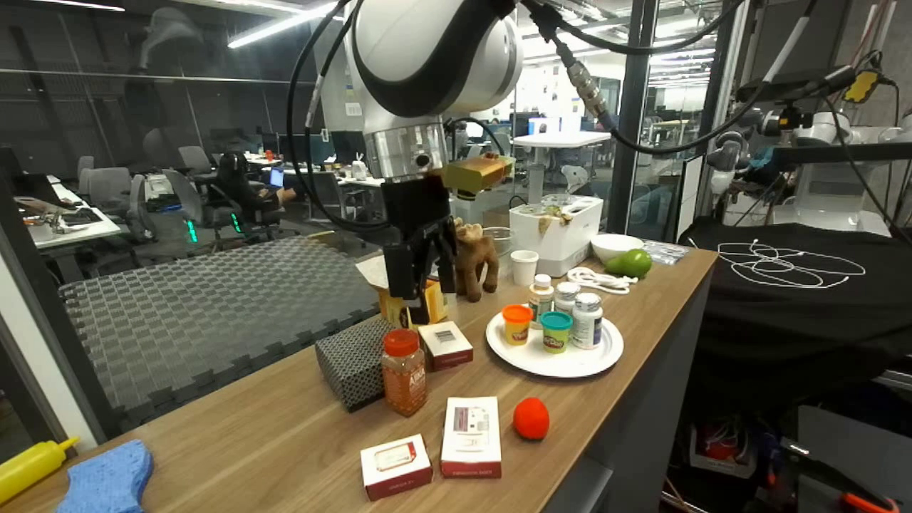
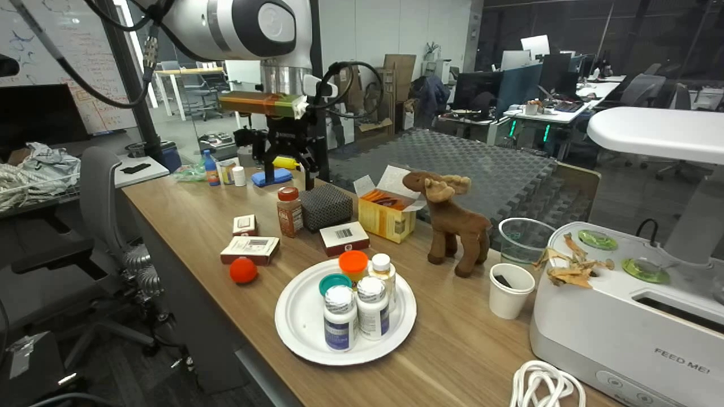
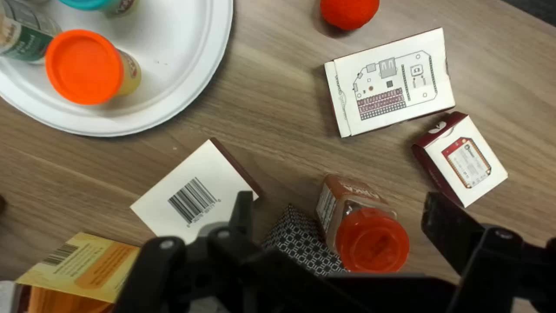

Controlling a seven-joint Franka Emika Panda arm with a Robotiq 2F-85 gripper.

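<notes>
My gripper is open, its fingers wide apart and nothing held between them. In the wrist view, a spice jar with a red lid [image 3: 372, 240] appears below the gap, nearer the right finger. From outside, the gripper [image 1: 419, 295] hangs above the table behind and over the jar [image 1: 403, 376], clear of it. A black-and-white patterned box [image 1: 350, 363] stands right beside the jar. The white-topped box with a barcode [image 1: 445, 343] lies on the jar's other side. In the second exterior view the jar [image 2: 289, 213] stands upright.
A white plate [image 2: 298, 325] carries several bottles and tubs. Two more small boxes [image 1: 472, 432] [image 1: 395, 466] and a red ball [image 1: 531, 419] lie toward the front. Behind are an open yellow box [image 2: 387, 220] and a toy moose [image 2: 451, 220]. The patterned box stands left of the jar.
</notes>
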